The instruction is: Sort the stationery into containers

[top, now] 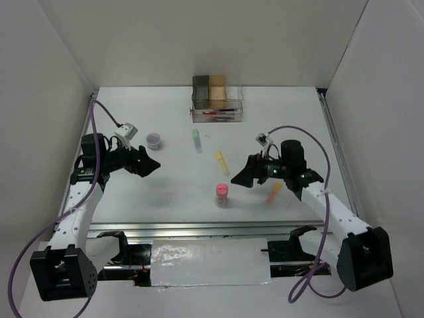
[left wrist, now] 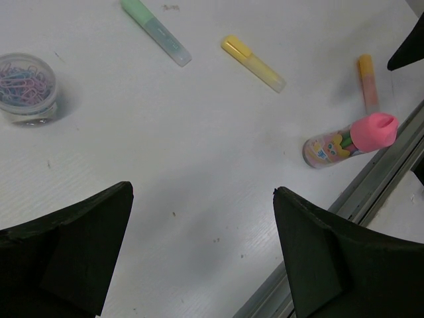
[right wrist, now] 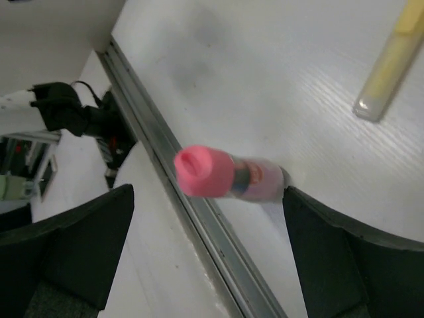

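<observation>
Both grippers are open and empty: the left [top: 149, 169] above the table's left side, the right [top: 242, 180] just above and right of a pink-capped bottle [top: 222, 193]. That bottle stands upright near the front edge, and the right wrist view shows it beyond the fingers. A green highlighter [left wrist: 156, 32], a yellow highlighter [left wrist: 253, 63] and an orange one [left wrist: 368, 83] lie loose on the table. At the left sits a round clear jar [left wrist: 28, 89] of paper clips. The organizer [top: 217, 119] at the back holds several pens in its clear front section.
Dark and tan compartments [top: 217, 91] form the organizer's rear. A metal rail [top: 212, 230] runs along the table's front edge. The front left of the table is clear.
</observation>
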